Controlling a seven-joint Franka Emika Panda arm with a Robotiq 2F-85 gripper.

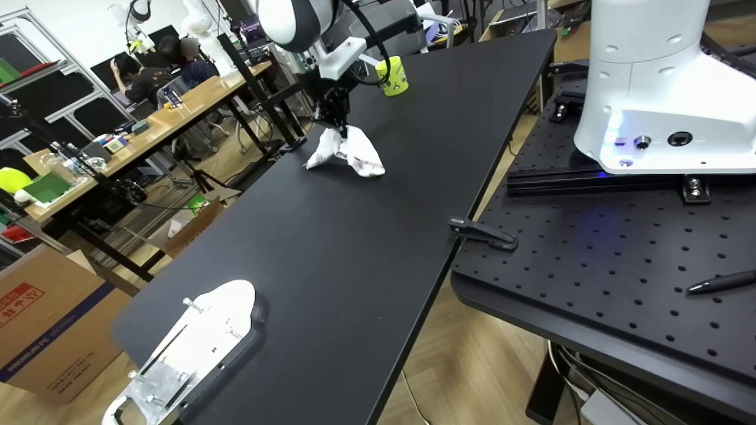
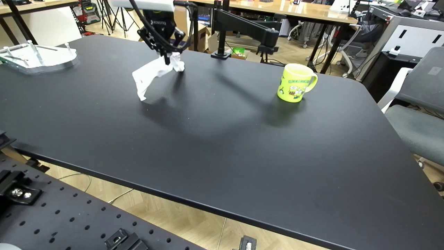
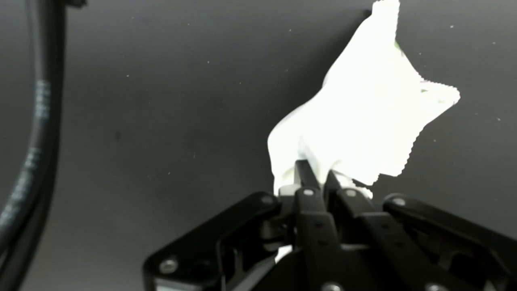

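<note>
A white cloth (image 1: pixel 362 153) hangs bunched from my gripper (image 1: pixel 343 133) near the far edge of the black table. In exterior view 2 the cloth (image 2: pixel 150 73) droops to both sides of the gripper (image 2: pixel 167 60), above its shadow on the table. From the wrist, my gripper is shut with its fingertips pinching a fold of the cloth (image 3: pixel 368 106); the rest spreads ahead with scalloped edges and small green marks. The part pinched between the fingers is mostly hidden.
A yellow-green mug (image 2: pixel 294 83) stands upright on the table, well apart from the cloth. At the table's other end lies a white plate-like fixture (image 1: pixel 205 333) with pegs. A black clamp (image 1: pixel 483 234) sits at the near edge. Mid-table is clear.
</note>
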